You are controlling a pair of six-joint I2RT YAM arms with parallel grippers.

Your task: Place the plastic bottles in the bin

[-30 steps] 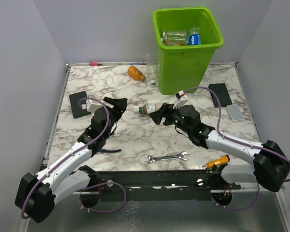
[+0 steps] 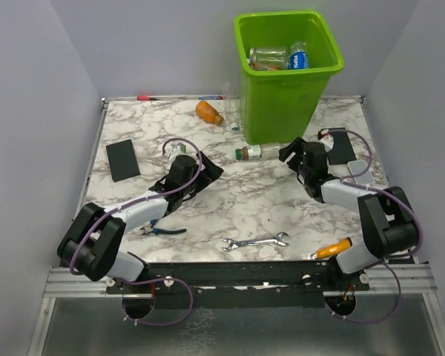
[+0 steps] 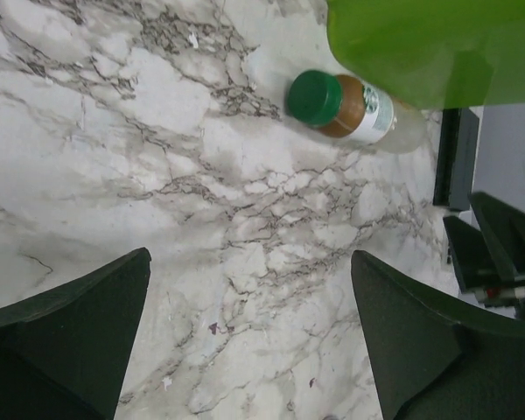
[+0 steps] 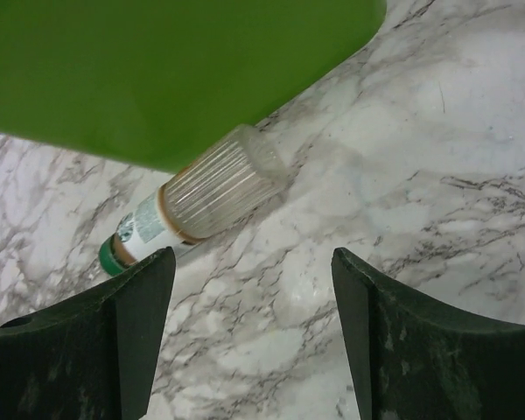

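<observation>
The green bin (image 2: 282, 104) stands at the back right, holding bottles. A clear bottle with a green cap and label (image 2: 256, 152) lies on the marble table beside its base; in the right wrist view it (image 4: 214, 188) lies diagonally against the bin. An orange bottle (image 2: 208, 113) and a clear bottle (image 2: 233, 111) lie left of the bin at the back. My left gripper (image 2: 211, 169) is open over the middle left, empty. My right gripper (image 2: 288, 157) is open just right of the green-capped bottle, empty.
Dark slabs (image 2: 122, 159), a light rectangle (image 2: 360, 172), pliers (image 2: 163, 231), a wrench (image 2: 256, 243) and an orange-handled tool (image 2: 334, 248) lie around the edges. The table's middle is clear.
The green-capped bottle lies further right and nearer the bin. My right gripper has moved back and right; my left gripper has moved right and slightly forward.
</observation>
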